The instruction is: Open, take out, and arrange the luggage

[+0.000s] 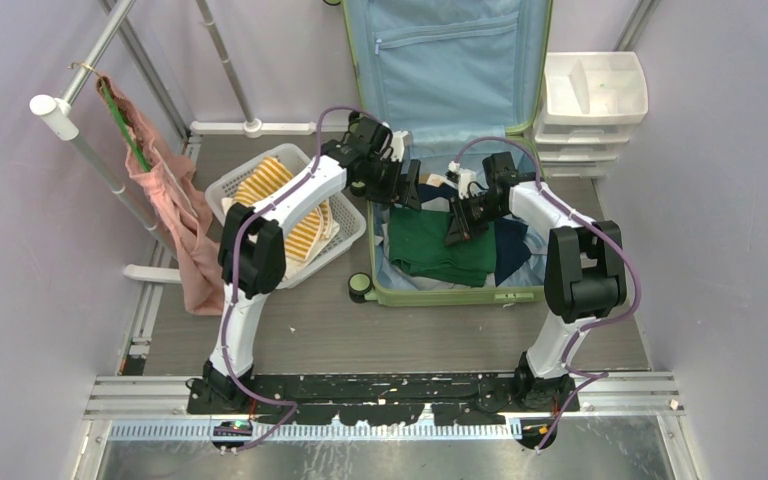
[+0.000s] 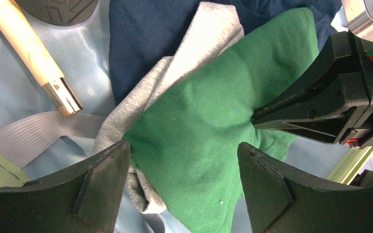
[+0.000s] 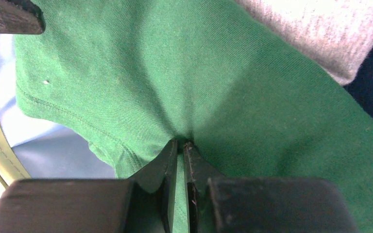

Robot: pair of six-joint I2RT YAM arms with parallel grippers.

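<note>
An open green suitcase (image 1: 390, 296) holds a folded green garment (image 1: 430, 250) over navy cloth (image 1: 510, 250) and light grey cloth (image 2: 199, 39). My left gripper (image 1: 400, 188) is open just above the garment's upper left, its fingers spread over the green fabric in the left wrist view. My right gripper is closed on the green garment, its fingertips pressed into a fold, as the right wrist view shows.
A white basket (image 1: 340, 255) with yellow-striped clothes stands left of the suitcase. A pink garment (image 1: 175, 210) hangs on the rail at far left. White drawers (image 1: 590, 100) stand at back right. Bare floor lies in front.
</note>
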